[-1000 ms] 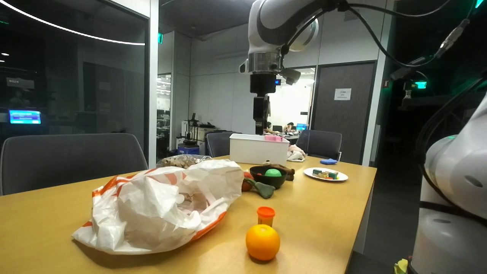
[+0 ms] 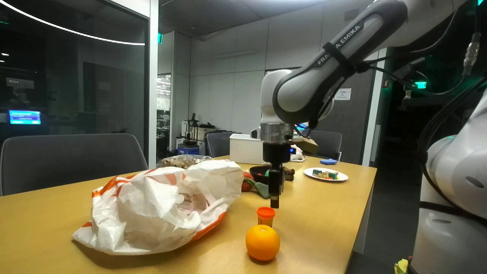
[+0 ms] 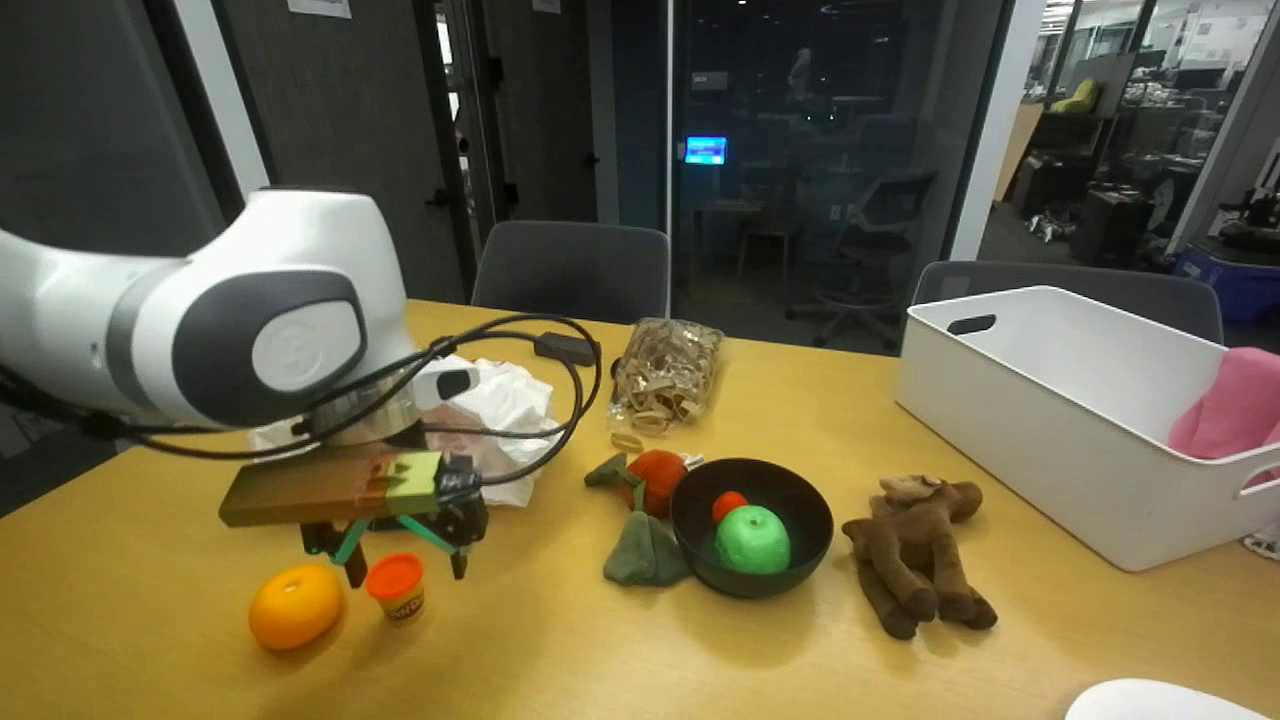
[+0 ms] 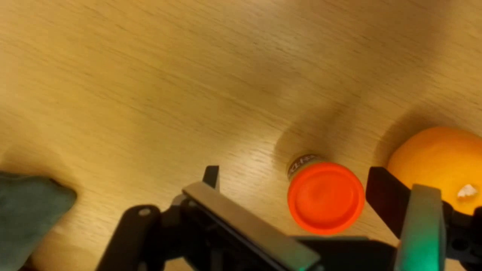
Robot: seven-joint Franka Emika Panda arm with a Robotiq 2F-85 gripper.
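My gripper (image 3: 408, 574) stands open, pointing down over the table, with nothing held. Below its fingers a small tub with an orange-red lid (image 4: 326, 198) sits upright on the wood; from the wrist it appears between the two fingers, nearer the right one. In the first exterior view the fingertips are just above the lid (image 2: 266, 211). An orange (image 2: 263, 242) rests beside the tub, and in the wrist view the right finger (image 4: 388, 198) partly overlaps this orange fruit (image 4: 436, 158).
A crumpled white bag (image 2: 159, 207) lies close by. Farther along are a black bowl (image 3: 816, 528) holding a green fruit (image 3: 753, 540), a soft toy with grey-green parts (image 3: 645, 552), a brown plush animal (image 3: 918, 552), a white bin (image 3: 1032, 420) and a plate (image 2: 342, 178).
The arm has come down a long way, from high above the table to just over the lidded tub. The tub, orange and bag have stayed in place.
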